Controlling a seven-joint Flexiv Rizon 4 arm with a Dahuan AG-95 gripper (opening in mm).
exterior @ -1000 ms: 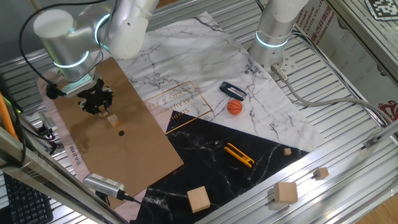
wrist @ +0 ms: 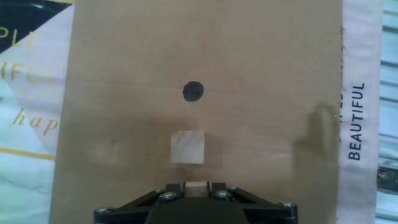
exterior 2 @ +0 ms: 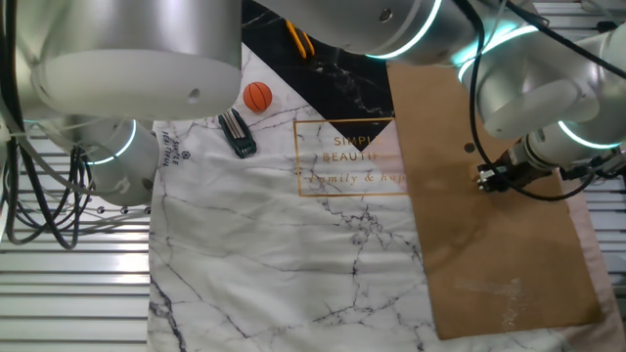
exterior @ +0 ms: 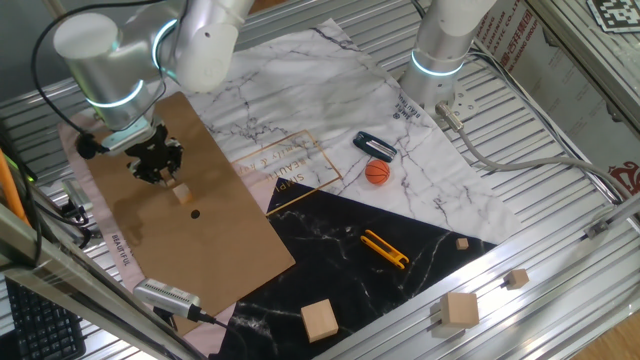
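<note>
In the wrist view my gripper is shut on a small wooden block [wrist: 196, 185], whose top shows as a pale strip between the fingers. A light wooden cube [wrist: 188, 147] rests on the brown board [wrist: 267, 74] just ahead of the fingers, apart from them. Beyond that cube is a black round spot [wrist: 193, 91] on the board. From exterior view 1, the gripper [exterior: 167, 177] is low over the board, beside the cube [exterior: 182, 193]. Whether the held block touches the board cannot be told. The arm hides the cube in exterior view 2.
An orange ball [exterior: 377, 172], a dark stapler-like tool [exterior: 374, 146] and a yellow cutter [exterior: 385, 249] lie on the marble-patterned cloth. A larger wooden block [exterior: 319, 320] stands near the front. More blocks, including one [exterior: 459, 310], sit at right. Most of the board is bare.
</note>
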